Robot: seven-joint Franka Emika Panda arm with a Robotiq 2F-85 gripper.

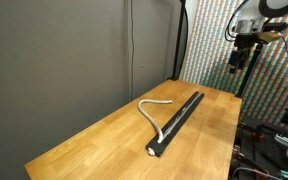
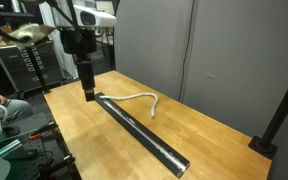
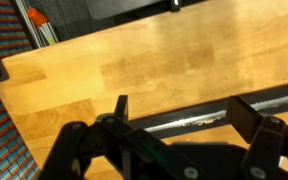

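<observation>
A long black channel lies on the wooden table, with a light strip along its middle. A pale, flexible cord curves away from it; one end sits at the channel and the rest bends over the bare wood. In exterior view 2 the channel runs diagonally and the cord loops behind it. My gripper is open, fingers wide apart with nothing between them, and looks down on the table above the channel. From exterior view 1 the gripper hangs high over the table's right end.
Bare wood spreads across the table's near left part. A black post stands at the table's far right corner in exterior view 2. A patterned curtain hangs behind, and a grey wall borders the table.
</observation>
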